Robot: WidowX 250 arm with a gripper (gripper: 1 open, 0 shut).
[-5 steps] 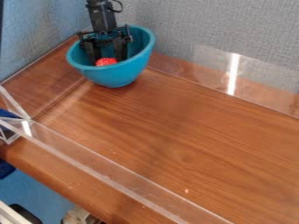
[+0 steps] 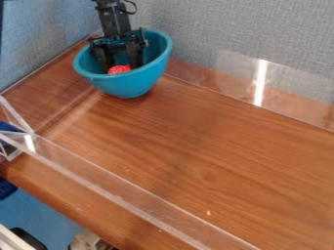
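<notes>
A turquoise bowl (image 2: 131,82) sits on the wooden table at the back left. Inside it lies a red round object (image 2: 119,69). The black gripper (image 2: 117,57) reaches down into the bowl from above, over the red object; its fingers are partly hidden by the bowl, and whether it holds anything is unclear.
Clear plastic edging runs along the table's back and front left. Grey textured walls stand behind. The wooden tabletop (image 2: 222,166) is empty across the middle and right. A dark blue item (image 2: 8,137) is partly in view at the left edge.
The gripper has shifted very slightly within the bowl; the bowl stays in place.
</notes>
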